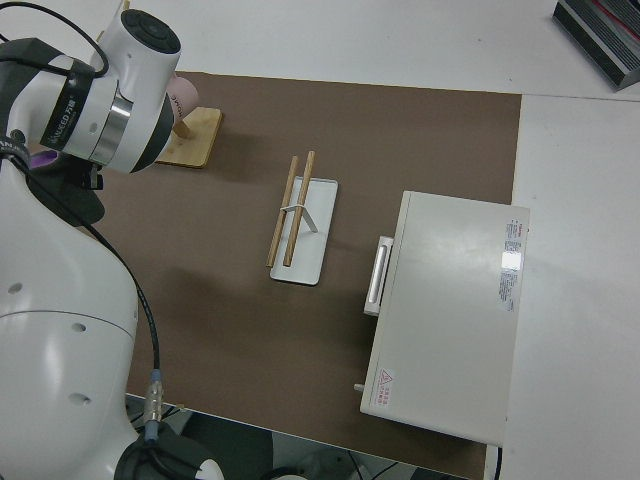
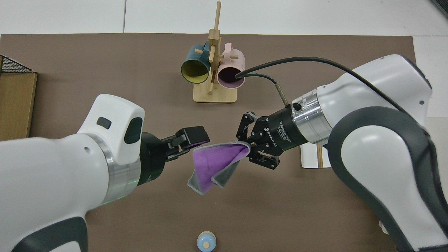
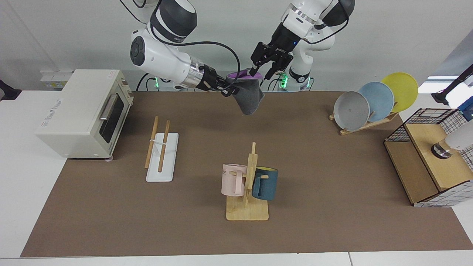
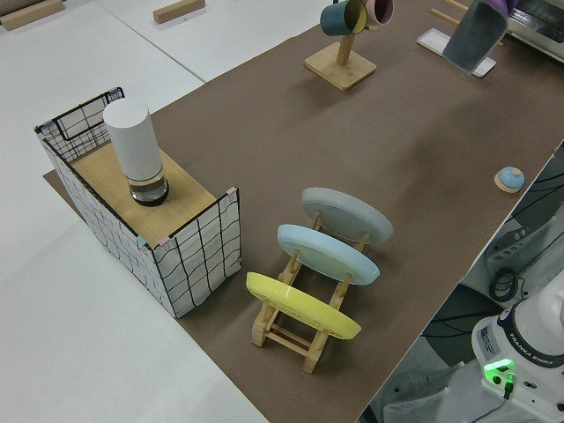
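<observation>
A purple cloth with grey backing (image 2: 216,163) hangs from my right gripper (image 2: 247,142), which is shut on it at the cloth's upper corner. In the top view my left gripper (image 2: 193,138) is just up and left of the cloth; whether its fingers are open or shut is unclear. In the left view the cloth (image 3: 246,95) dangles above the far edge of the mat.
A mug tree (image 2: 214,96) holds blue and pink mugs. A white oven (image 1: 445,320), a white tray with wooden sticks (image 3: 162,173), a plate rack with three plates (image 3: 357,111) and a wire-sided shelf (image 3: 425,168) stand around the brown mat.
</observation>
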